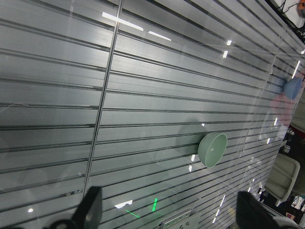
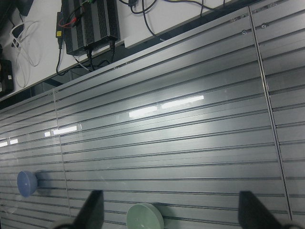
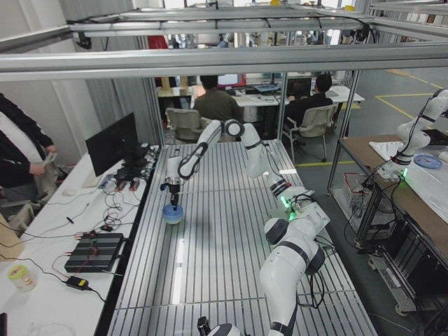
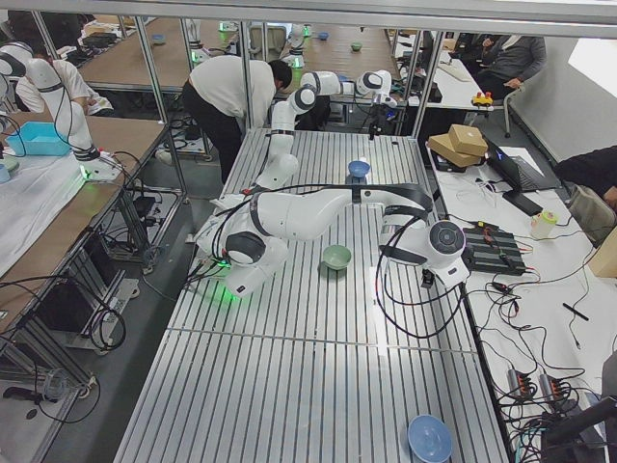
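Note:
In the camera left view, a dark gripper hangs at a blue bowl [image 3: 173, 215]; whether it touches is unclear. The camera right view shows a green bowl [image 4: 336, 257], a near blue bowl [image 4: 429, 440] and a far one [image 4: 358, 168]. In the left wrist view, my left gripper is open above the slatted table, with the green bowl [image 1: 212, 150] and a blue bowl [image 1: 292, 88] beyond. In the right wrist view, my right gripper is open, with the green bowl [image 2: 144, 217] near its fingers in view and a blue bowl [image 2: 26, 183] to the left.
A side desk [image 3: 42, 308] with a monitor [image 3: 112, 147], a black power box [image 3: 94, 252] and cables runs along the table. Metal frame posts stand around it. Much of the slatted table is clear.

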